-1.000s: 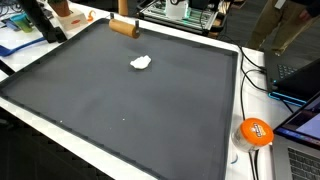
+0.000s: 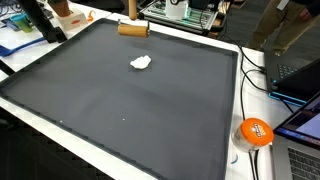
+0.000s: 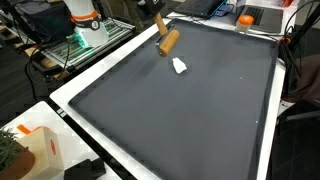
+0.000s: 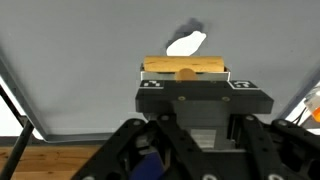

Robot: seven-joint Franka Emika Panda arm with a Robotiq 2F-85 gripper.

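A wooden mallet-shaped piece has a cylindrical head (image 2: 132, 30) lying crosswise and a handle (image 3: 161, 23) rising from it. In the wrist view, my gripper is shut on the handle, whose rounded part (image 4: 185, 75) shows between the fingers. The head appears as a light wooden bar just beyond the fingertips. A small white object (image 2: 140, 62) lies on the dark board (image 2: 130, 110), close to the head and apart from it in exterior view 1. Whether the head touches the board is unclear.
An orange-topped round container (image 2: 253, 134) stands beyond the board's edge, near laptops (image 2: 293, 80) in exterior view 1. Cables run beside the board. Most of the board's surface is bare.
In exterior view 1 the mallet has shifted a little to the right. Its head, tilted before, now lies nearly level across the view. The white object has stayed put.
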